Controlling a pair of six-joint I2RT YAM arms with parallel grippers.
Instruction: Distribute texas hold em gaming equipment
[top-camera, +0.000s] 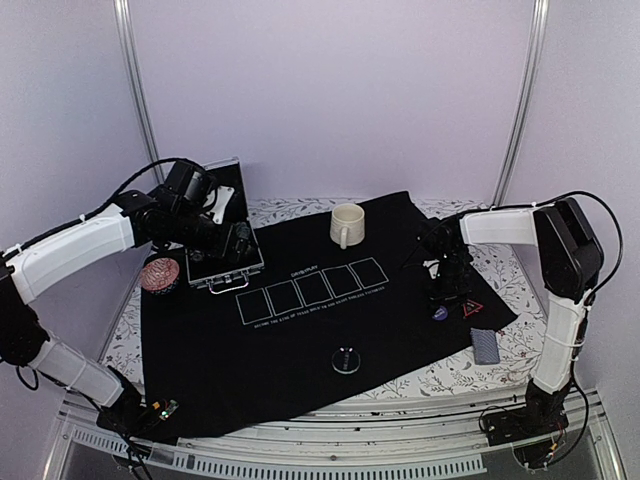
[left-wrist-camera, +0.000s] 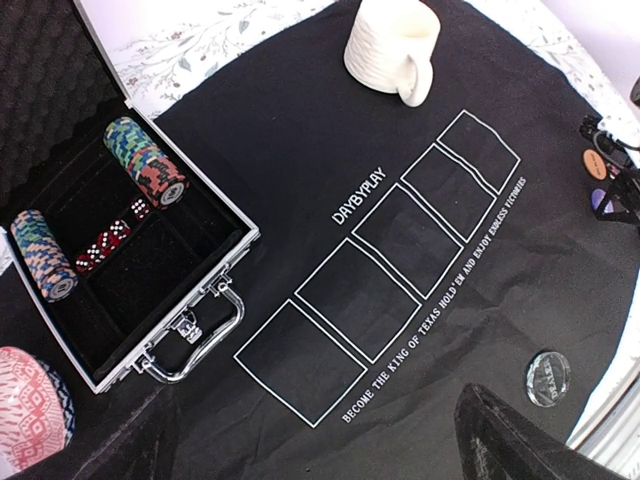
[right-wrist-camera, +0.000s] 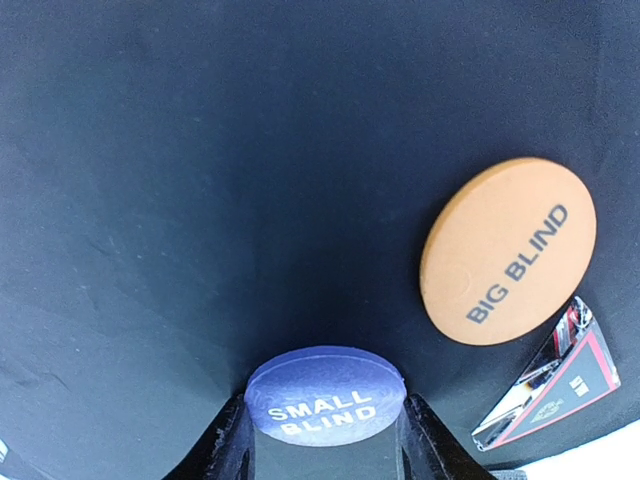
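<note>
In the right wrist view the purple SMALL BLIND chip (right-wrist-camera: 325, 395) stands tilted, its opposite edges against the fingers of my right gripper, which is shut on it. The orange BIG BLIND chip (right-wrist-camera: 510, 252) lies flat on the black mat beside it. My left gripper is open and empty, above the mat near the chip case. The open silver case (left-wrist-camera: 225, 255) holds two stacks of chips (left-wrist-camera: 147, 162) and several red dice (left-wrist-camera: 108, 243). A round clear dealer disc (left-wrist-camera: 547, 379) lies near the mat's front edge.
A white mug (top-camera: 347, 226) stands at the back of the mat, and a patterned bowl (top-camera: 160, 275) is left of the case. A red-edged triangular piece (top-camera: 473, 309) and a grey card deck (top-camera: 484, 346) lie close to the right arm. The mat's front left is clear.
</note>
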